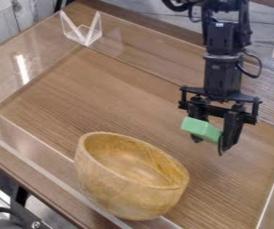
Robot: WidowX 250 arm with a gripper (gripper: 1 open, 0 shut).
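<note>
My black gripper (218, 132) hangs at the right of the camera view, shut on a green block (201, 129) that is tilted at the right side of the wooden table. Whether the block rests on the table or is just above it, I cannot tell. A large pale wooden bowl (127, 169) lies in front, to the lower left of the gripper.
A small clear plastic corner piece stands at the back left. The middle and left of the table are otherwise clear. Table edges run along the left and far right.
</note>
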